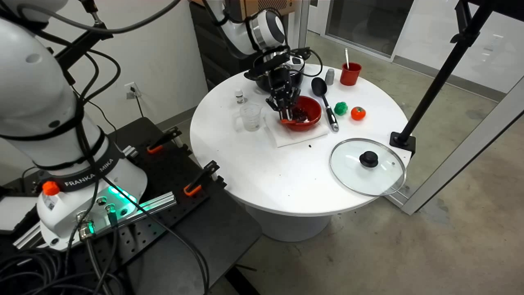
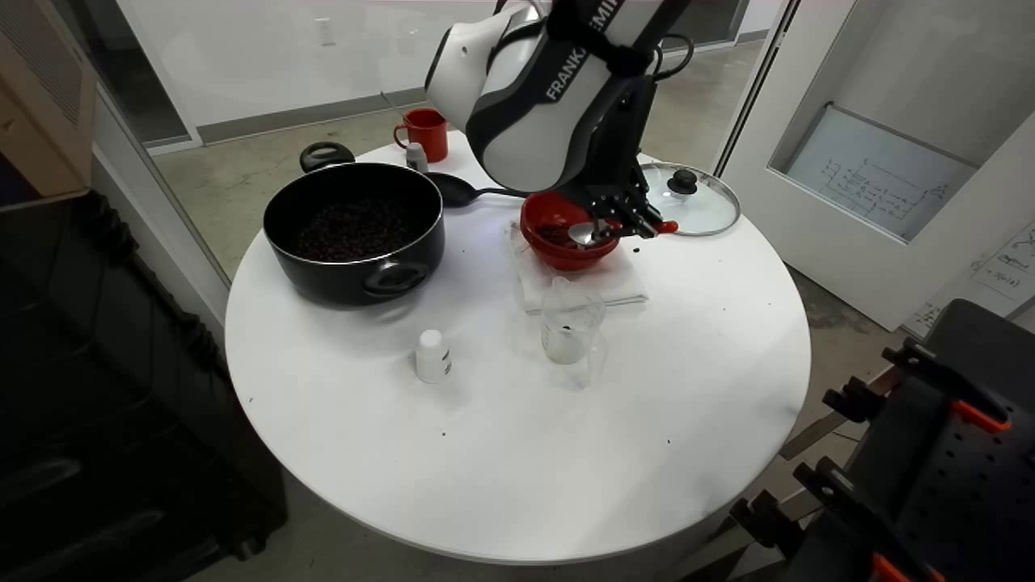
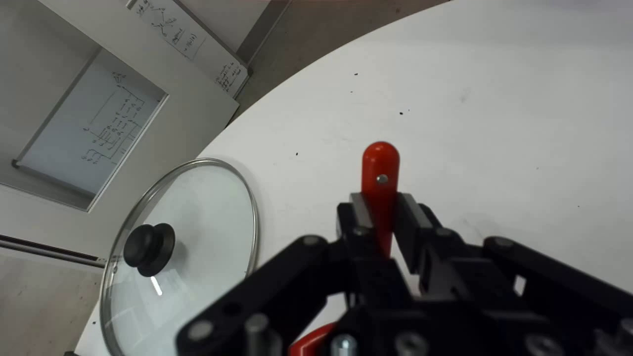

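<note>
My gripper is shut on the red handle [image 3: 380,169] of a spoon, which sticks out past the fingertips in the wrist view. In exterior view 2 the spoon's metal bowl [image 2: 584,234] lies inside the red bowl [image 2: 545,254], close to the dark beans [image 2: 557,234] there. From exterior view 1 the gripper [image 1: 285,112] stands over the near left rim of that red bowl [image 1: 315,119], and dark beans [image 1: 299,115] show behind it. A folded white cloth [image 1: 300,139] lies under the bowl. Whether the spoon carries any beans cannot be made out.
A black pot [image 2: 287,263] of beans, a clear measuring cup [image 2: 570,328] and a white bottle [image 2: 433,359] stand nearby. Beyond the bowl lie a black ladle [image 1: 327,102], a green piece [image 1: 341,108] and a tomato [image 1: 358,113]. The glass lid [image 1: 368,173] overhangs the table edge.
</note>
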